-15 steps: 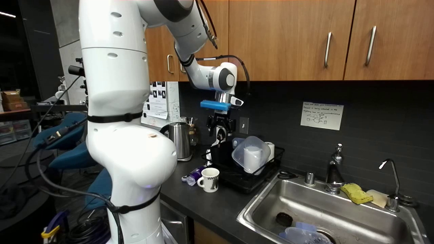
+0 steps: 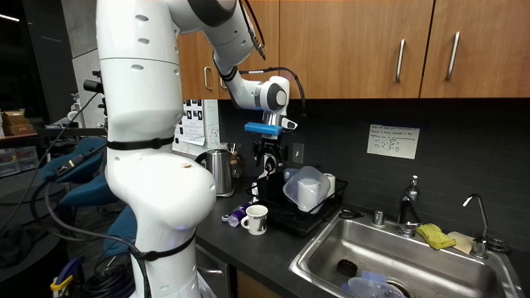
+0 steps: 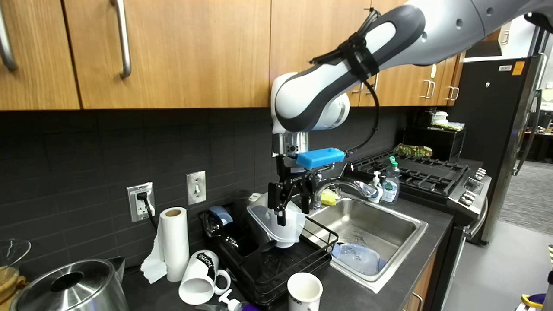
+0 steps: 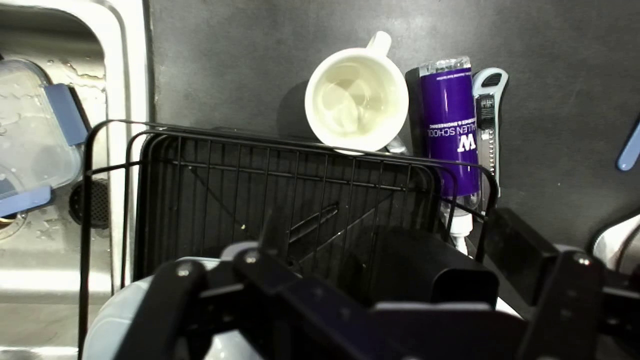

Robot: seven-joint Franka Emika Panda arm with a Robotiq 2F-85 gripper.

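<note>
My gripper (image 2: 271,158) points down above the black dish rack (image 3: 295,277), its fingers spread apart. No held item shows between the fingers in the wrist view, where the gripper spans a black utensil holder (image 4: 432,270) in the rack below. A clear plastic container (image 2: 321,191) leans in the rack, close to the gripper (image 3: 293,212) in exterior view 2. Beside the rack a white mug (image 4: 358,99) stands upright, empty. A purple-labelled bottle (image 4: 450,129) lies next to it, alongside a grey box cutter (image 4: 489,114).
A second white mug (image 3: 197,280) lies tipped near a paper towel roll (image 3: 174,243). A metal kettle (image 2: 219,171) stands at the counter's far end. The sink (image 2: 412,248) holds a clear container with blue clips (image 3: 358,259). Wooden cabinets (image 2: 355,47) hang close to the arm.
</note>
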